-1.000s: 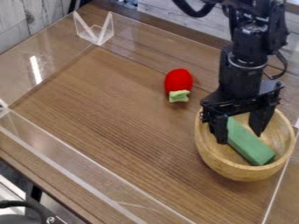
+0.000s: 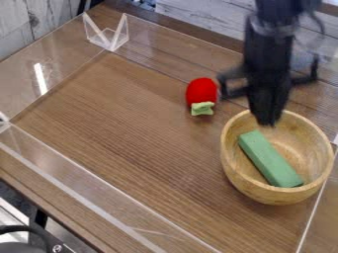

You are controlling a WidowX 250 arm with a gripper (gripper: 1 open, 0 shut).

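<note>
My gripper (image 2: pixel 272 87) is motion-blurred in the upper right, above a wooden bowl (image 2: pixel 299 192); its fingers are too blurred to read. In the bowl lies a green block (image 2: pixel 270 159), clear of the gripper. Left of the bowl sit a red object (image 2: pixel 201 90) and a small pale-green piece (image 2: pixel 203 108) just in front of it.
A clear plastic V-shaped piece (image 2: pixel 103 32) stands at the upper left. The left and middle of the wooden table (image 2: pixel 106 148) are clear. A dark object (image 2: pixel 20 237) shows at the lower-left corner.
My gripper has risen out of the bowl and is blurred. The green block stays in the bowl, now fully in view.
</note>
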